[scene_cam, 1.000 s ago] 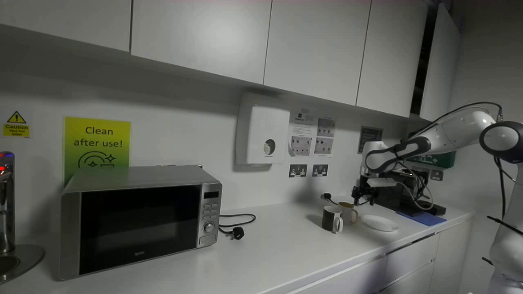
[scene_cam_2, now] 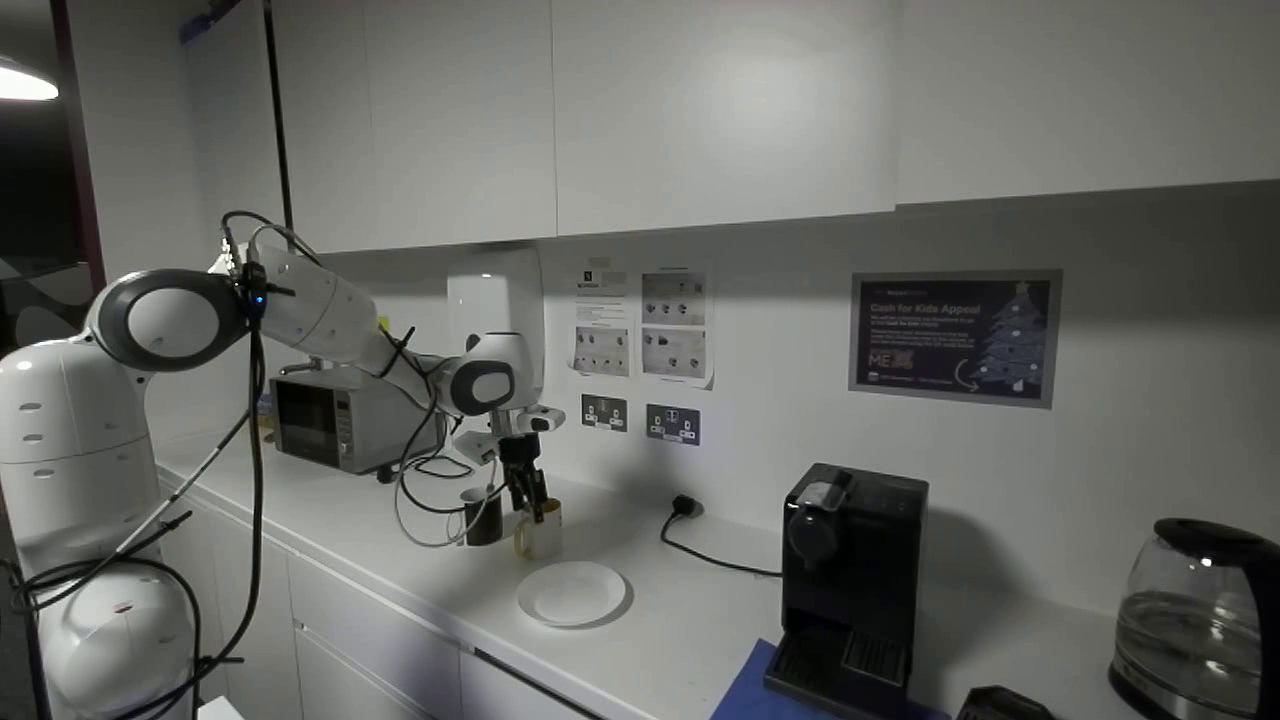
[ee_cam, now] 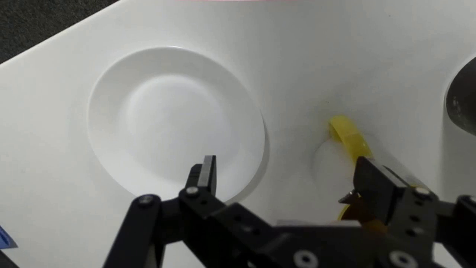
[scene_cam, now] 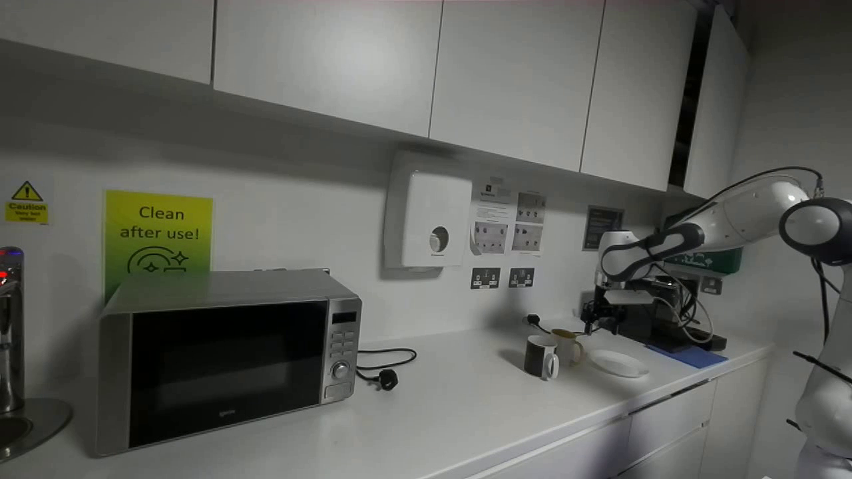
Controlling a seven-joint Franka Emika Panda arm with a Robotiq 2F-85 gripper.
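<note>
My gripper is open in the wrist view, its two black fingers wide apart with counter, part of a white plate and part of a mug showing between them. The right-hand finger (ee_cam: 379, 185) overlaps a mug with a yellow handle (ee_cam: 350, 136) and brown inside, hiding much of it. Whether they touch, I cannot tell. In exterior view 2 the gripper (scene_cam_2: 524, 498) hangs pointing down at this pale mug's (scene_cam_2: 546, 535) rim. A dark mug (scene_cam: 540, 355) with a white handle stands beside the pale one (scene_cam: 567, 348). On the counter's front side lies an empty white plate (ee_cam: 174, 120).
A microwave (scene_cam: 227, 359) stands on the left of the counter, with a loose plug (scene_cam: 387, 379) beside it. A black coffee machine (scene_cam_2: 852, 576) sits on a blue mat (scene_cam_2: 744, 690), with a glass kettle (scene_cam_2: 1188, 636) farther right. Counter between microwave and mugs is clear.
In exterior view 1 my gripper has shifted slightly right, towards the coffee machine. The mugs and plate look unmoved.
</note>
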